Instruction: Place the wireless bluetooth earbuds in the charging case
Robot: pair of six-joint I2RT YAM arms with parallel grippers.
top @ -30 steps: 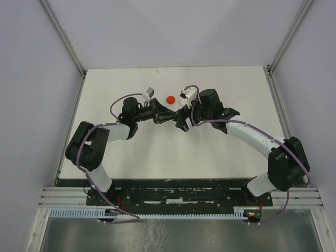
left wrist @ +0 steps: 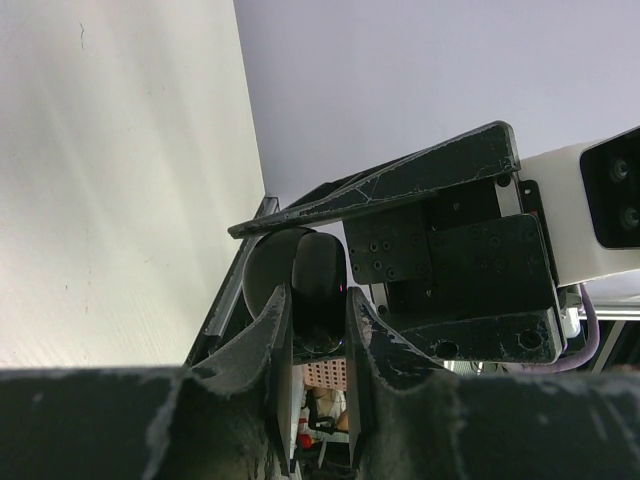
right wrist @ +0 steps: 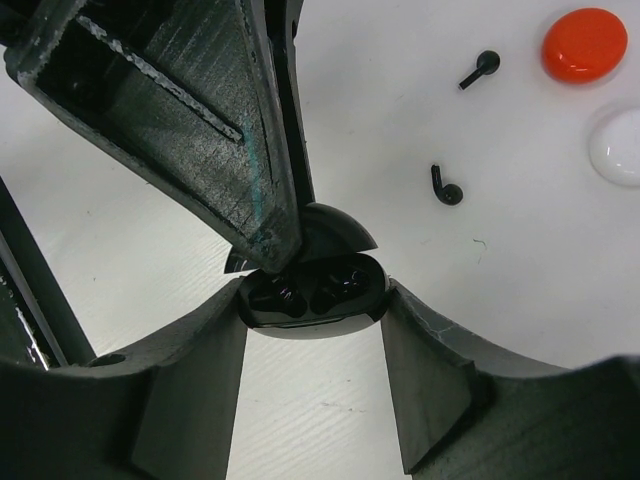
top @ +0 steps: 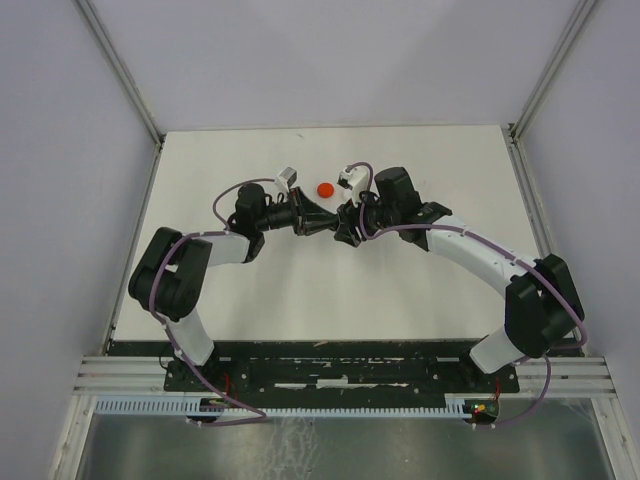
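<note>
My two grippers meet at the table's middle in the top view. My right gripper is shut on the black charging case, whose interior, seen in the right wrist view, has two dark hollows. My left gripper has its fingertips at the case, seen end-on in the left wrist view; whether they grip it is unclear. Two small black earbuds lie apart on the white table beyond the case.
An orange round object and a white round piece lie at the back of the table. The front and sides of the tabletop are clear.
Over the last second my right gripper has shifted and turned slightly where it meets the left one. The left arm has barely moved.
</note>
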